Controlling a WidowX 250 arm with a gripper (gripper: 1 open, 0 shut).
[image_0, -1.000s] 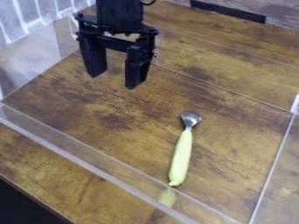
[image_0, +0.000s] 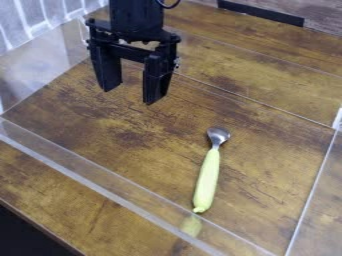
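The black gripper (image_0: 134, 78) hangs in the upper left of the camera view, open, with nothing visible between its fingers, above the wooden board. A spoon with a pale yellow-green handle (image_0: 209, 178) lies on the wood at the lower right, its metal end pointing away from the viewer. It is well apart from the gripper.
A wooden surface (image_0: 120, 160) fills most of the view, bordered by clear low walls at the front and right. A white slatted edge shows at the upper left. The middle and left of the board are clear.
The gripper has shifted very slightly over the last second. The spoon has not moved.
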